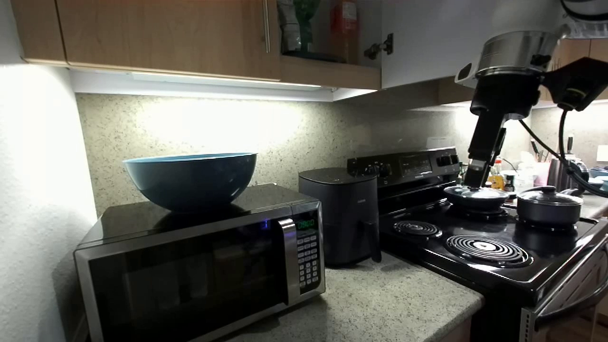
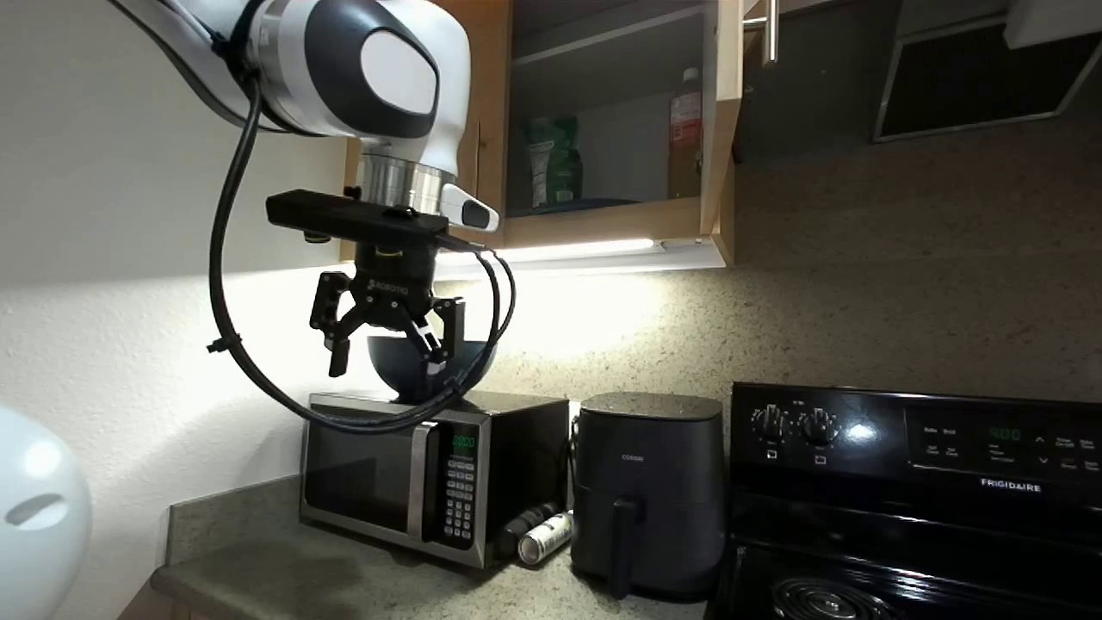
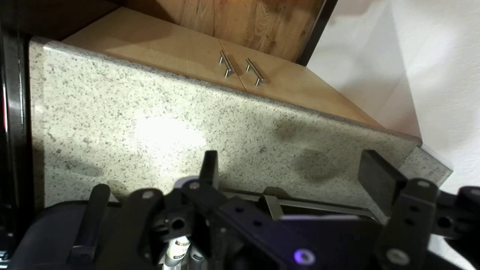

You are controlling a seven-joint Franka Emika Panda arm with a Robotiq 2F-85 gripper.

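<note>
My gripper [image 2: 387, 367] stands open, its fingers spread wide with nothing between them. In the wrist view, a finger [image 3: 209, 168] shows on the left and the other on the right, with the speckled counter [image 3: 135, 130] below. The blue bowl [image 1: 196, 181] rests upright on top of the microwave [image 1: 199, 279]. In exterior view 2, my gripper appears in front of that bowl [image 2: 413, 372], partly covering it. The upper cabinet is open, and a green bag [image 2: 554, 160] and a red-labelled bottle [image 2: 686, 134] stand inside.
A black air fryer [image 1: 339, 216] sits between the microwave and the stove [image 1: 410, 256]. Two lidded pans [image 1: 548, 205] occupy stove burners. The cabinet door [image 1: 439, 40] hangs open. Two cylinders, one a white can [image 2: 545, 537], lie beside the microwave. The front counter is clear.
</note>
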